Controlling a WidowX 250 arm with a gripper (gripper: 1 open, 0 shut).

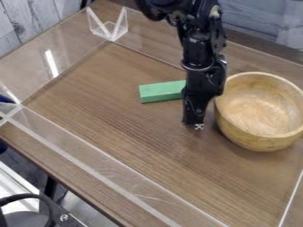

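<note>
The black gripper [197, 113] hangs low over the wooden table, between a green block [159, 91] and a large wooden bowl [258, 115]. It appears shut, with no object visible between its fingertips, which are dark and hard to make out. The green block lies flat just left of the gripper, partly behind it at its right end. The bowl stands upright at the right, close beside the gripper.
Bare tabletop [106, 142] fills the left and front. Clear plastic edging runs along the table's left side, with a small white frame-like shape at the top left. A dark cable loop sits at the bottom-left corner.
</note>
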